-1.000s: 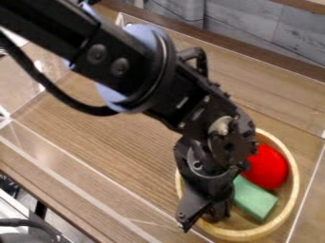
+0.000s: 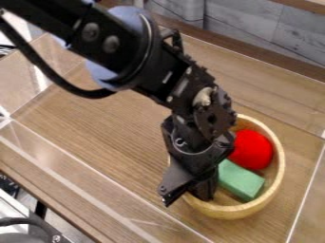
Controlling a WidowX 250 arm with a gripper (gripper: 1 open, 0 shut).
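My gripper (image 2: 184,185) reaches down over the left side of a yellow round bowl (image 2: 254,210), its fingertips low near the rim. Whether the fingers are open or shut is hard to see in this view. In the bowl lie a red round object (image 2: 252,149) and a green block (image 2: 238,179). The arm hides the bowl's left part and anything under the fingers.
The wooden table (image 2: 89,152) is clear to the left of the bowl. A grey wooden wall (image 2: 241,33) runs along the back. Dark cables show at the lower left corner beyond the table's edge.
The gripper and arm have moved up and to the left in the view. The bowl and its contents appear shifted slightly the same way.
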